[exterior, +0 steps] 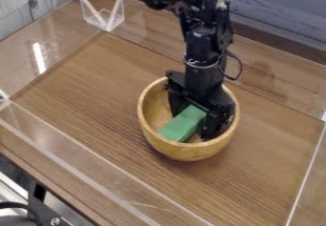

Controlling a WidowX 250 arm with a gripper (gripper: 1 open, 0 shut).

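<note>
A wooden bowl (176, 150) stands on the table, holding a green block (180, 126). My black gripper (199, 112) reaches down from the top into the bowl, over the right and back part of the green block. Its fingers are dark and overlap, so I cannot see how far apart they stand or whether they touch the block.
The wooden tabletop (79, 108) is clear to the left and right of the bowl. A clear plastic container (103, 14) stands at the back left. A raised edge runs along the back.
</note>
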